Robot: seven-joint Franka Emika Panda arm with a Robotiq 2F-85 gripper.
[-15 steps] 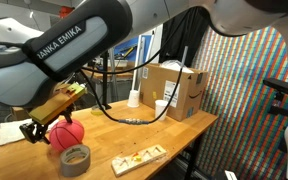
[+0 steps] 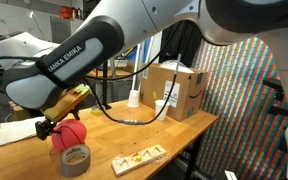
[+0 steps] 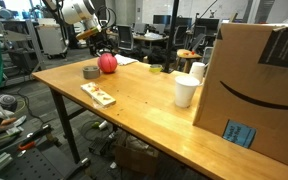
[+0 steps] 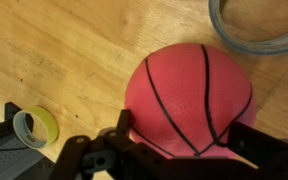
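A red ball with black seam lines (image 4: 184, 95) rests on the wooden table and fills the middle of the wrist view. My gripper is open, its dark fingers (image 4: 112, 145) spread on both sides of the ball's near part. Whether they touch it I cannot tell. In exterior view 1 the gripper (image 2: 56, 128) is low over the ball (image 2: 72, 138), at its upper left. From the other side, exterior view 2 shows the ball (image 3: 108, 64) below and beside the hand.
A grey tape roll (image 2: 65, 160) lies close beside the ball. A pale tray with small items (image 2: 139, 160) sits near the front edge. White cups and a cardboard box (image 2: 189, 92) stand toward the far end. The table's middle (image 3: 144, 90) is mostly clear.
My gripper has moved right, from the ball's left side to over it. The ball has barely shifted, if at all; the tape roll and tray are unchanged.
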